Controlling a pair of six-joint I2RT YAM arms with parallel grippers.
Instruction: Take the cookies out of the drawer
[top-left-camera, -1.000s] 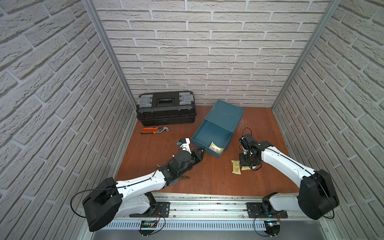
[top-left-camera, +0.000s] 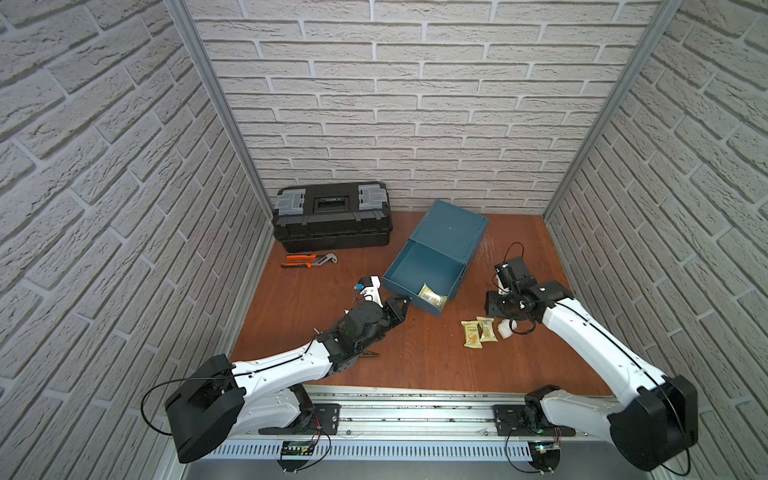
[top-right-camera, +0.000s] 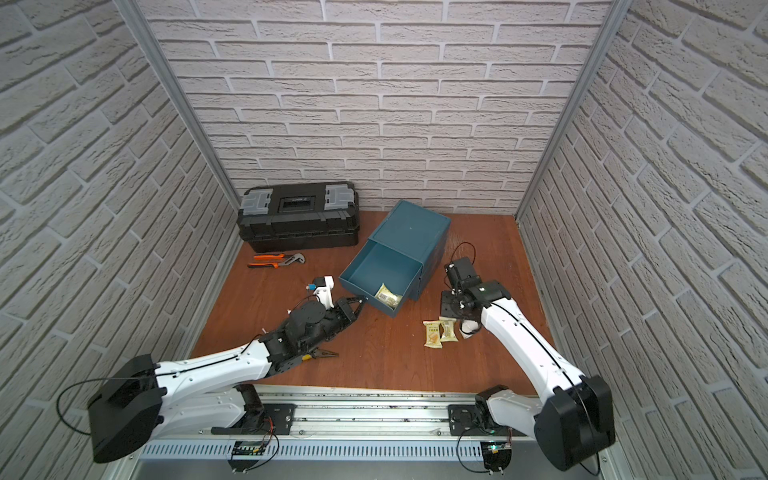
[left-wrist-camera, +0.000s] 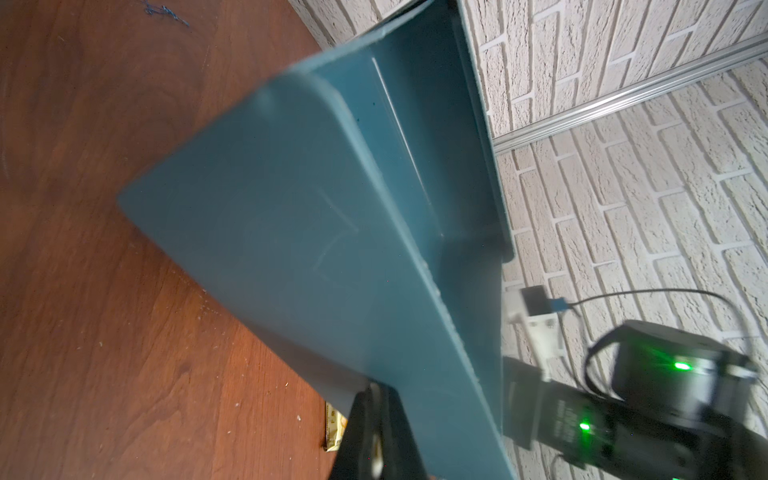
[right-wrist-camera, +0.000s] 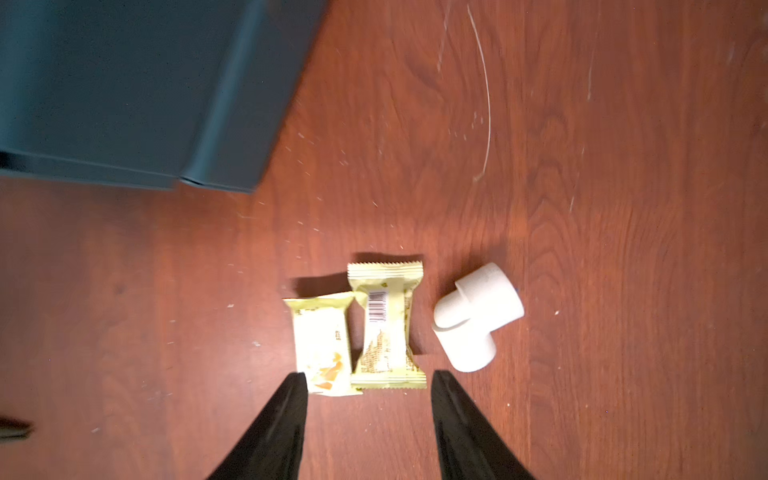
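The blue drawer (top-left-camera: 420, 268) is pulled out of its blue box (top-left-camera: 452, 228), and one yellow cookie packet (top-left-camera: 433, 297) lies in its front right corner. At the drawer's front wall (left-wrist-camera: 320, 240), my left gripper is shut; whether it grips the edge or a handle is hidden. Two more cookie packets, one on the left (right-wrist-camera: 323, 344) and one with a barcode (right-wrist-camera: 385, 328), lie side by side on the table. Over them my right gripper stands open, its fingers (right-wrist-camera: 272, 424) apart, nothing held.
A white pipe elbow (right-wrist-camera: 476, 316) lies right of the loose packets. Behind on the left are a black toolbox (top-left-camera: 332, 216) and orange-handled pliers (top-left-camera: 308, 260). Another tool (top-right-camera: 324, 353) lies by the left arm. Front middle of the table is clear.
My right gripper has risen and moved back from the two packets on the table, uncovering the right-hand one and the white elbow. The left arm and drawer have stayed still.
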